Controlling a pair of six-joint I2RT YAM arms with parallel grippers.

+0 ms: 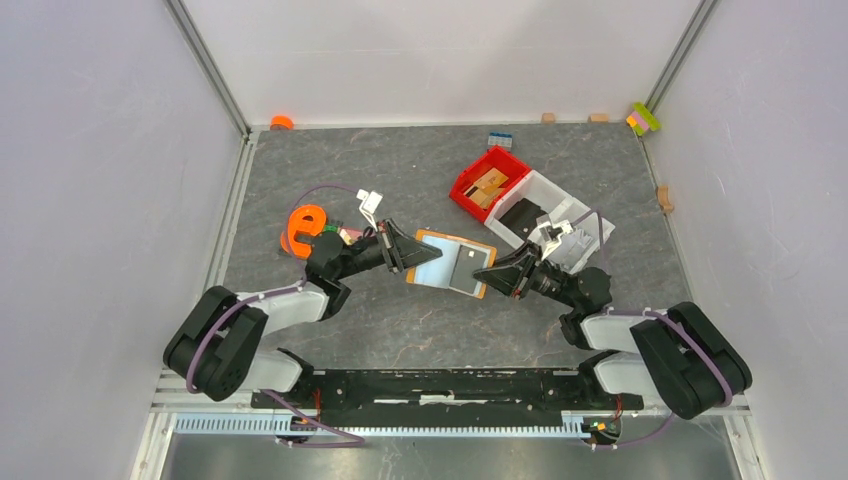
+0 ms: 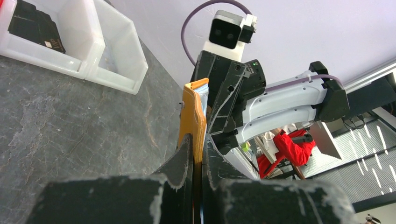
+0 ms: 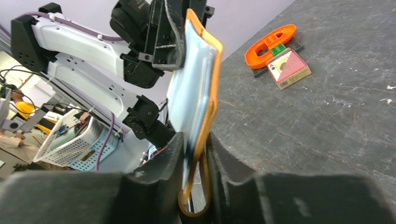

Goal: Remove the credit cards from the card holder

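An orange-edged card holder [image 1: 433, 272] hangs between my two grippers, its pale inner side and a dark grey panel [image 1: 468, 268] facing up. My left gripper [image 1: 438, 254] is shut on its left part; in the left wrist view the orange cover [image 2: 192, 112] stands edge-on between the fingers. At the right end is my right gripper [image 1: 477, 273]. Its blurred fingers [image 3: 163, 165] stand on either side of the orange edge [image 3: 212, 95], which bends into a loop low between them. Whether they press on it cannot be told. No card shows clearly apart from the holder.
Behind the right arm, a white bin [image 1: 548, 192] holds black items [image 1: 522, 217]; a red bin [image 1: 507, 161] adjoins it. An orange ring-shaped piece [image 1: 300, 225] and a card box [image 3: 288, 68] lie beyond the left arm. The front tabletop is clear.
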